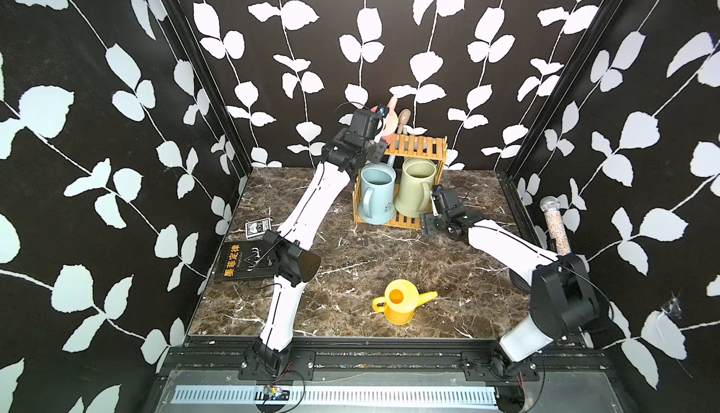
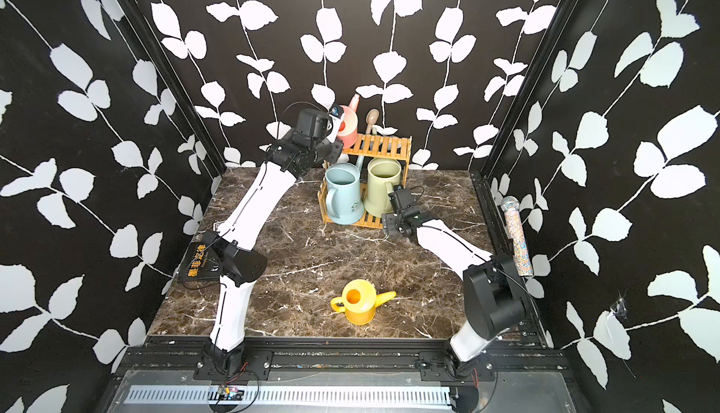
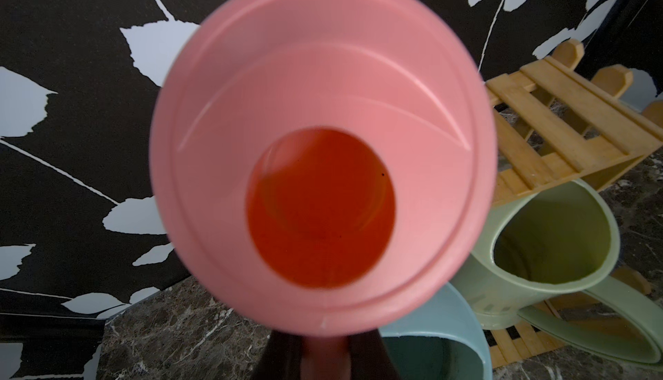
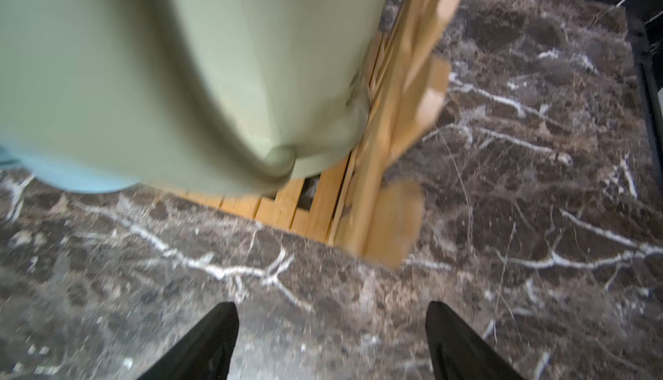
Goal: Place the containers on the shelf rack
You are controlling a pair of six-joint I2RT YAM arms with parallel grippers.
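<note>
The pink watering can (image 2: 348, 131) is at the left end of the wooden shelf's top level (image 2: 386, 144); whether its base touches the slats is hidden. My left gripper is shut on its handle, and the can's round body (image 3: 442, 152) fills much of the left wrist view. On the lower level stand a blue can (image 1: 377, 188) and a green can (image 1: 414, 184). Low beside the shelf's front right corner, my right gripper is open, with only tabletop visible between its fingers. A yellow watering can (image 1: 400, 302) stands upright on the table.
A black book (image 1: 243, 260) and a small card pack (image 1: 258, 227) lie at the left. A glittery microphone is at the right edge. Marble tabletop (image 1: 352, 263) is clear in front of the shelf.
</note>
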